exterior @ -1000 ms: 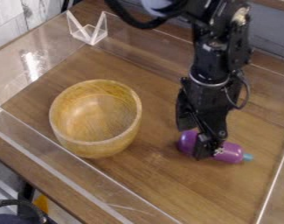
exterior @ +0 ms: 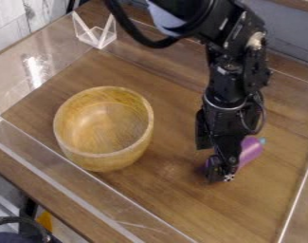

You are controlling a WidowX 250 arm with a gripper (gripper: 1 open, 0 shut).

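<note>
The black gripper point(exterior: 222, 158) hangs down over a purple object point(exterior: 248, 154) on the right part of the wooden table, its fingers low around it. The object lies diagonally, rising toward the upper right, partly hidden by the fingers. The gripper is open; whether both fingers touch the object is hard to tell.
A large wooden bowl point(exterior: 103, 125) stands to the left of the gripper. A small clear V-shaped stand point(exterior: 96, 30) sits at the back left. The table is clear in front and behind the bowl.
The purple object has turned from lying toward the lower right to pointing up to the right. The gripper has shifted and come down around it.
</note>
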